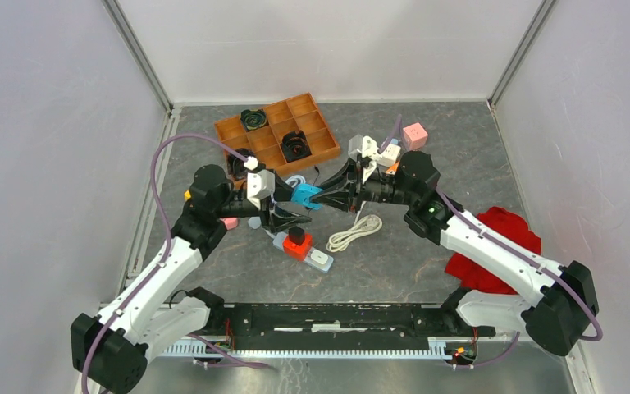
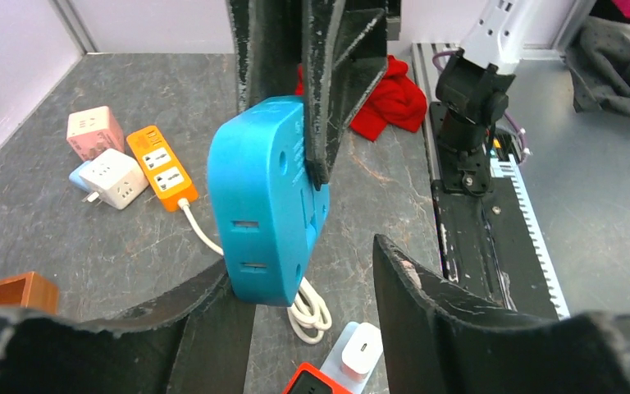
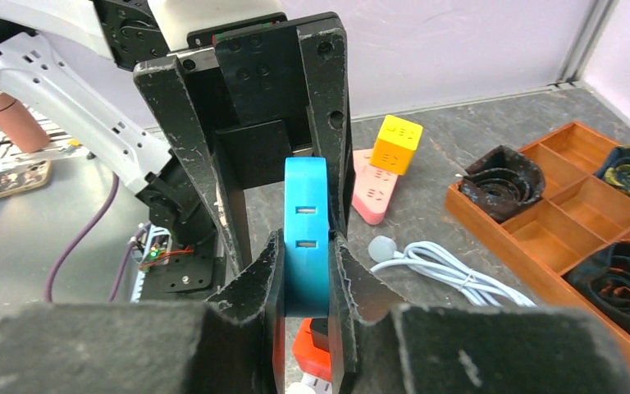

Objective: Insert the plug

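A light-blue socketed plug block [image 1: 306,195] is held up above the table's middle in my right gripper [image 1: 321,199], whose fingers grip its side, as the right wrist view shows [image 3: 306,271]. My left gripper [image 1: 291,207] stands open opposite it; in the left wrist view the block [image 2: 258,205] is just beyond its fingertips, near the left-hand one. Below lies a grey power strip [image 1: 318,260] with a red-orange piece [image 1: 297,248] and a black top on it.
A wooden compartment box [image 1: 312,131] with coiled straps sits at the back, a pink block [image 1: 415,136] and adapters at back right. A red cloth [image 1: 500,246] lies at the right. Coiled white cables [image 1: 353,234] lie between.
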